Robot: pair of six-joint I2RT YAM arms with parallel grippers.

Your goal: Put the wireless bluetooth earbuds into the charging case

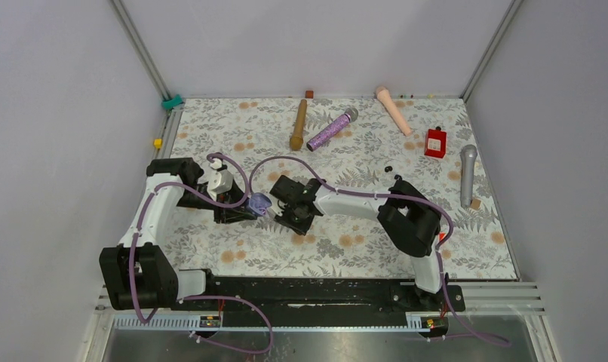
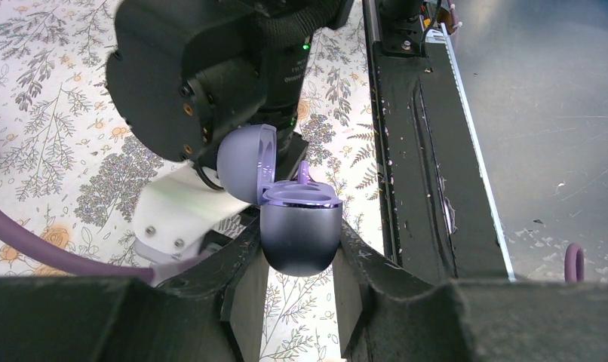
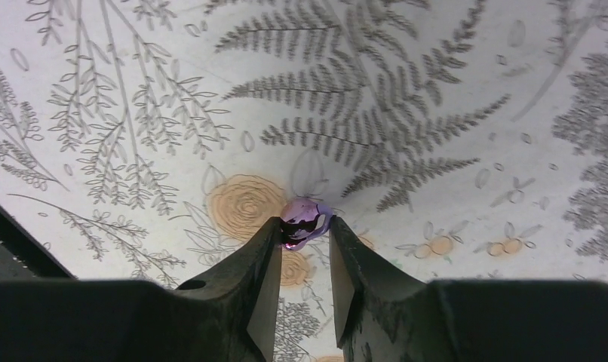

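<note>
The purple charging case (image 2: pixel 301 237) has its lid tipped open, and my left gripper is shut on its lower body. A thin purple stem (image 2: pixel 303 173) rises above the case rim; its base is hidden. From above, the case (image 1: pixel 259 204) hangs over the left part of the table, with my right gripper (image 1: pixel 292 226) close on its right side. In the right wrist view a glossy purple earbud (image 3: pixel 305 219) appears right between the fingertips of my right gripper. These stand slightly apart, and whether they grip it is unclear.
A brown microphone (image 1: pixel 298 124), a purple glitter microphone (image 1: pixel 332 129), a pale one (image 1: pixel 393 110), a silver one (image 1: pixel 468 175) and a red box (image 1: pixel 434 142) lie toward the back and right. Purple tubing (image 1: pixel 293 159) loops above both arms. The table's front-middle stretch is clear.
</note>
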